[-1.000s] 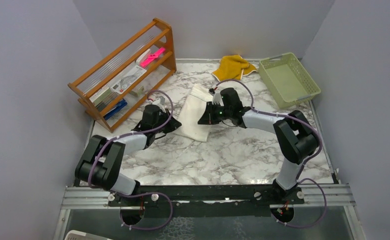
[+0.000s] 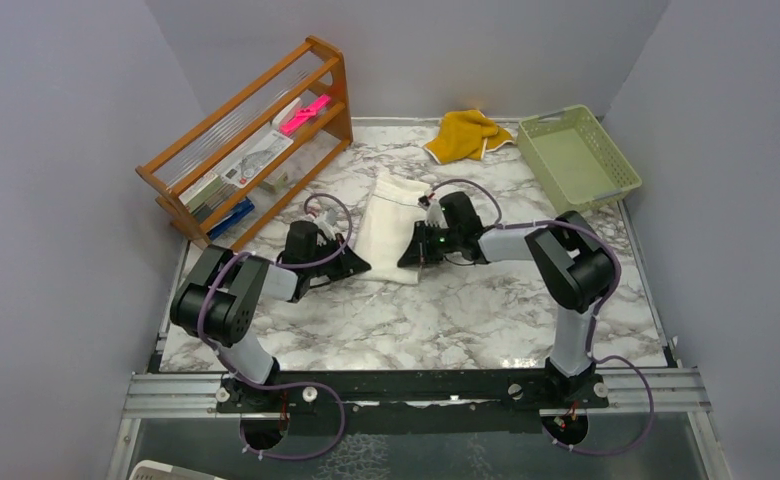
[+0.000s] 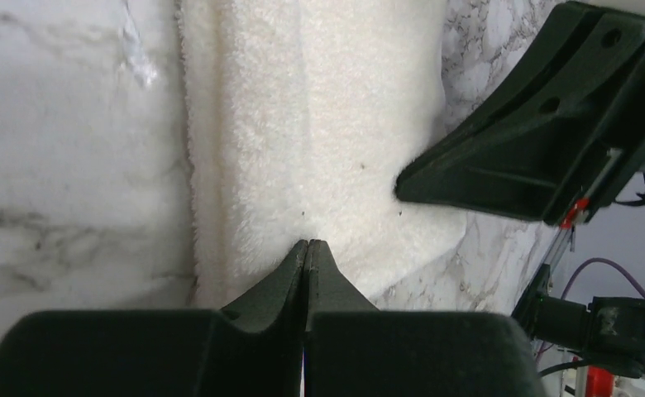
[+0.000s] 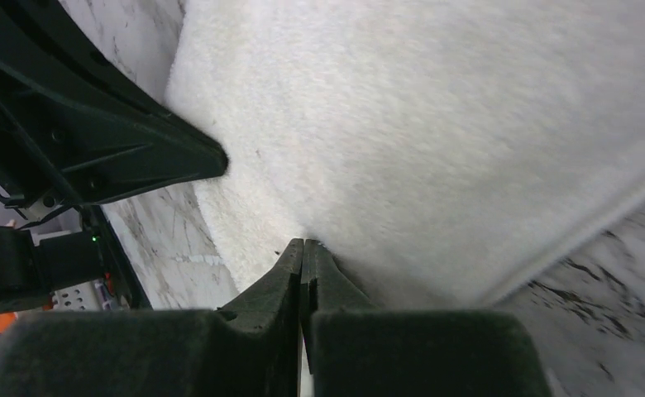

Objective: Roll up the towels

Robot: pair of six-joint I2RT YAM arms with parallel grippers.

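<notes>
The white towel point(image 2: 384, 232) lies folded into a long flat strip at the middle of the marble table. Over the left part of its near end is my left gripper point(image 2: 368, 267), while my right gripper point(image 2: 412, 262) is over the right part. In the left wrist view the towel point(image 3: 348, 107) runs under the shut fingertips of the left gripper. The right gripper is likewise shut, its tips against the towel point(image 4: 435, 149) beside a fold. Nothing clearly shows between either pair of fingers.
A crumpled yellow towel point(image 2: 466, 136) lies at the back, left of a green basket point(image 2: 578, 160). At the back left stands a wooden rack point(image 2: 256, 140) holding several items. Bare marble point(image 2: 436, 330) stretches across the front of the table.
The left gripper went slightly right and toward the near edge. The right gripper shifted a little nearer. The towel's near edge now lies less slanted.
</notes>
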